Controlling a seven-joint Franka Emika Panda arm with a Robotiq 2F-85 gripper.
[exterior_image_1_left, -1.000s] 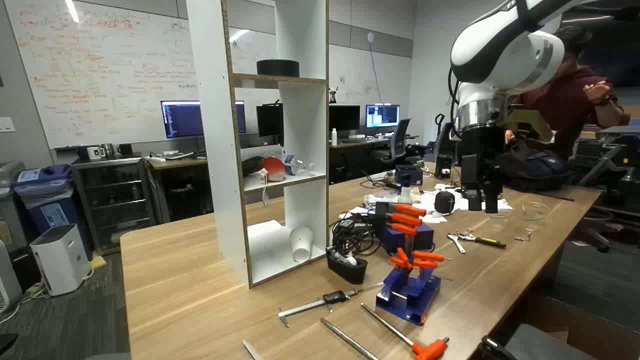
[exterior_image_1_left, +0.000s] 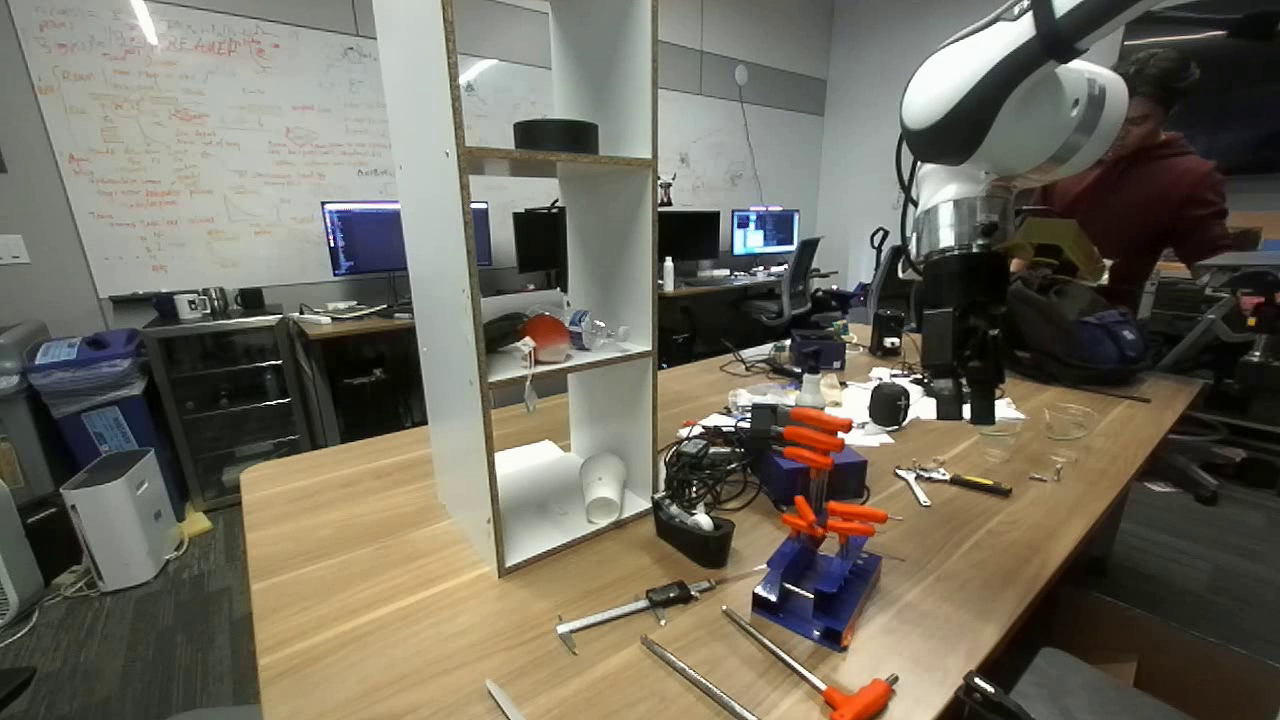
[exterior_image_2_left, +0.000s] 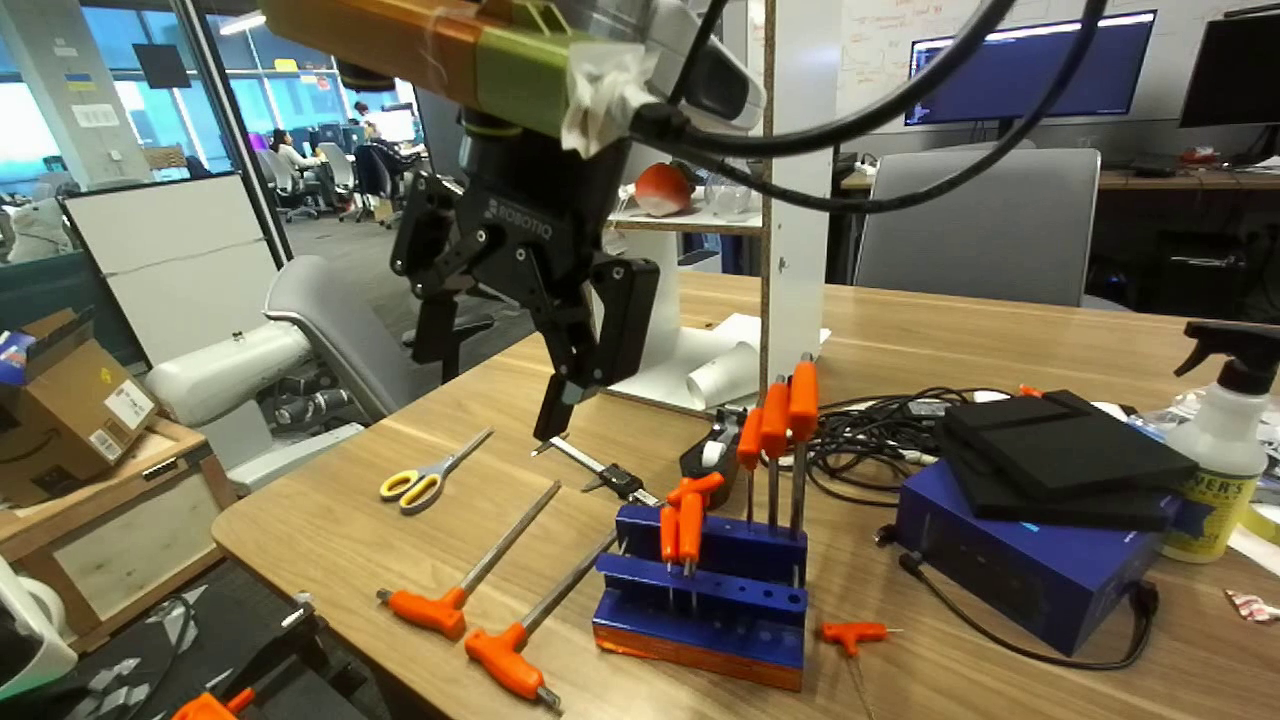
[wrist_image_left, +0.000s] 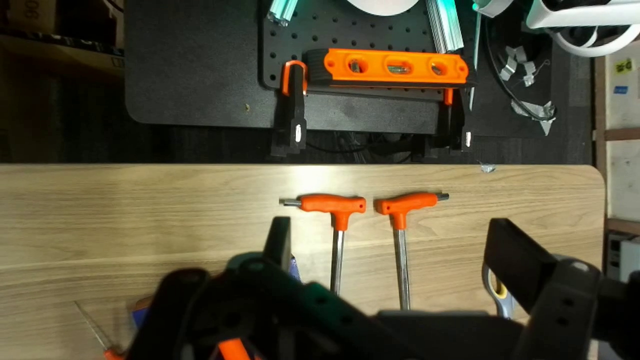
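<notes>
My gripper stands open with nothing between its fingers; in the wrist view they sit wide apart at left and right. Between them, well below, lie two orange T-handle hex keys (wrist_image_left: 339, 210) (wrist_image_left: 400, 208) on the table. In exterior view 2 the gripper hangs in the air above the table, left of the blue hex key holder (exterior_image_2_left: 702, 588). Several orange-handled keys (exterior_image_2_left: 801, 402) stand upright in that holder. A smaller orange key (exterior_image_2_left: 854, 636) lies to its right. Exterior view 1 has the gripper high over the table's right side.
A white shelf unit (exterior_image_1_left: 446, 300) stands upright on the table. Calipers (exterior_image_1_left: 636, 608), scissors (exterior_image_2_left: 420, 482), a black cable heap (exterior_image_2_left: 858, 438), a blue box (exterior_image_2_left: 1020, 564) and a spray bottle (exterior_image_2_left: 1218, 450) take up space. The table's front left is clear.
The arm and gripper look unmoved, as do the things on the table. In the background, the person has leaned over and lowered an arm, and the dark backpack beside them has shifted.
</notes>
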